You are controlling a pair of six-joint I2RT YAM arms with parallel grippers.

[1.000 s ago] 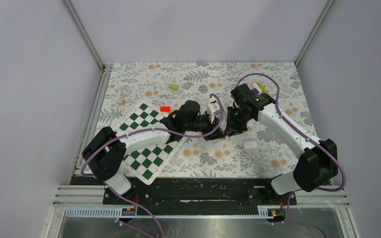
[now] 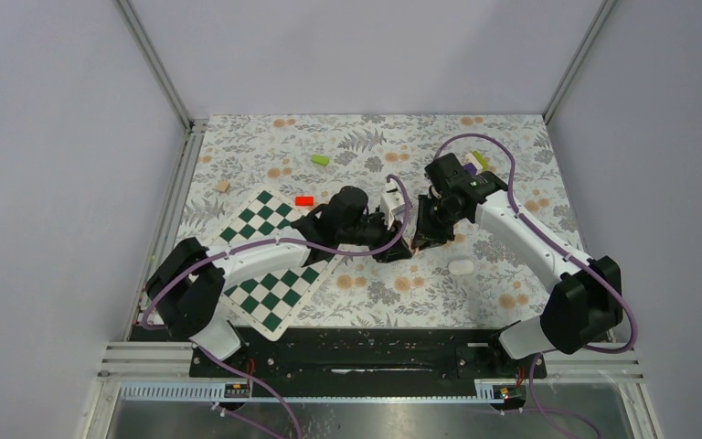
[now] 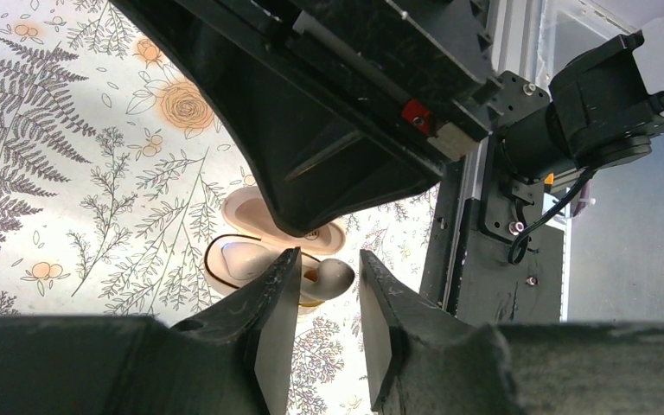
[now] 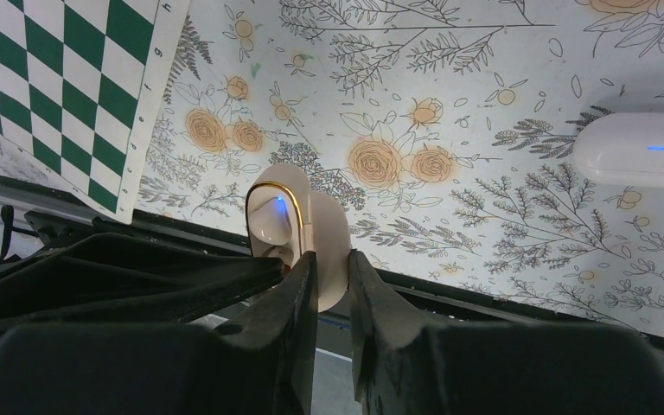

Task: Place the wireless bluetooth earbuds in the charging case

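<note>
An open charging case (image 4: 328, 251) is held in my right gripper, shut on it over the table. One earbud (image 4: 273, 223) with a blue light sits in it. My left gripper is part open at the case's end; in the left wrist view a rounded grey earbud tip (image 3: 335, 277) shows between its fingers. Whether the fingers grip it is unclear. In the top view the two grippers meet near the middle.
A white rounded case-like object (image 4: 631, 149) with a blue light lies on the floral table (image 2: 375, 302). A checkerboard (image 2: 274, 306) lies left, with small coloured blocks (image 2: 320, 159) farther back.
The left arm has shifted very slightly toward the front of the table. The right arm looks unchanged.
</note>
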